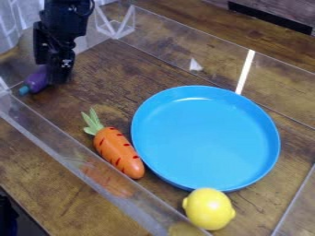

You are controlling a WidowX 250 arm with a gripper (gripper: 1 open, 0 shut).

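My black gripper [55, 59] is at the upper left, open, its fingers over a purple eggplant [37, 81] near the clear wall; whether they touch it I cannot tell. An orange carrot [118, 150] with a green top lies left of a large blue plate [204, 136]. A yellow lemon [209, 209] sits below the plate at the lower right.
A low clear wall borders the wooden surface along the left and bottom. The area between the eggplant and the plate is bare wood. A small white mark shows at the top middle.
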